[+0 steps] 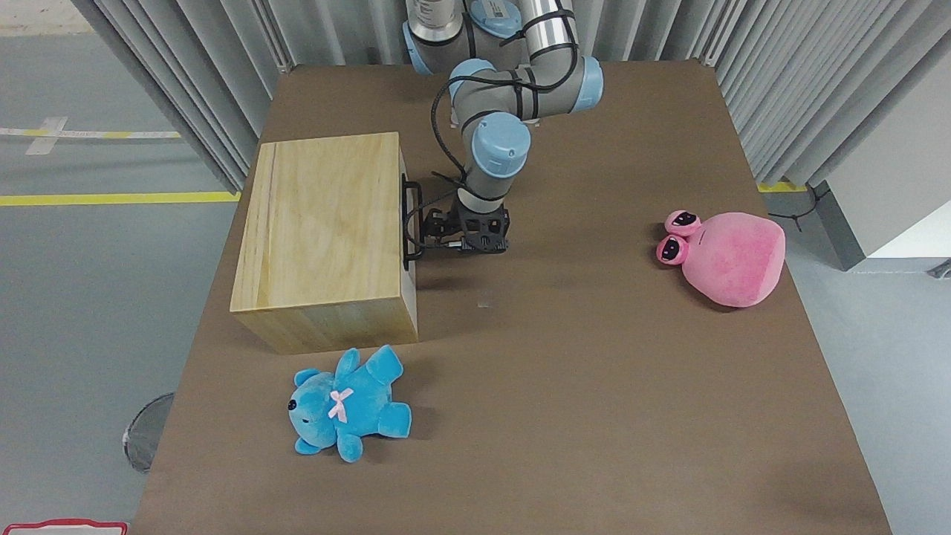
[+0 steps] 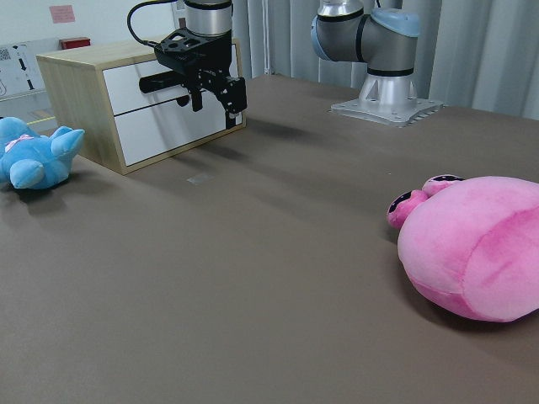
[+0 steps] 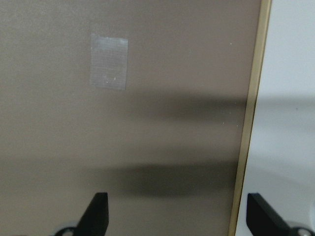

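A light wooden cabinet (image 1: 316, 227) with two white drawer fronts (image 2: 168, 127) stands at the left of the table. My gripper is against the upper drawer front, by its black handle; in the wrist view its two fingers are spread apart, one over the brown table, one over a white drawer face. Whether anything lies between them is hard to tell from the side views. The upper drawer looks flush with the cabinet in the front view.
A blue teddy bear (image 1: 356, 406) lies below the cabinet. A pink plush toy (image 1: 731, 258) sits near the table's right edge. The middle and front right of the table (image 1: 606, 401) are clear.
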